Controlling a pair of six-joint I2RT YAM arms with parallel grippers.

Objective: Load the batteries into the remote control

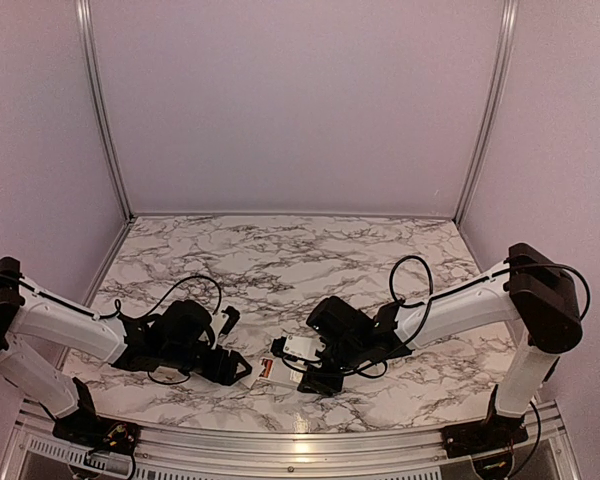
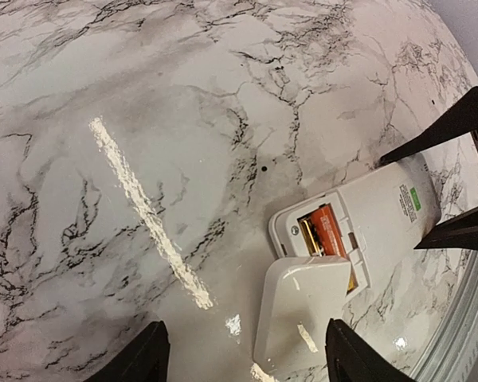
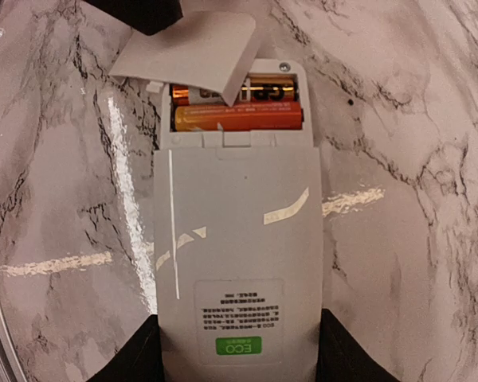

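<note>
The white remote (image 2: pixel 382 215) lies back-up on the marble table. In the right wrist view its compartment holds two orange batteries, the lower one (image 3: pixel 239 117) fully visible, the upper (image 3: pixel 275 90) partly covered by the loose white cover (image 3: pixel 183 52). In the left wrist view that cover (image 2: pixel 299 314) rests askew at the compartment end. My right gripper is shut on the other end of the remote. My left gripper is open just beside the cover, with nothing seen held between its fingers.
The table (image 1: pixel 300 260) is clear behind both arms. A metal rail (image 1: pixel 290 440) runs along the near edge, close to both grippers, and pale walls enclose the sides and back.
</note>
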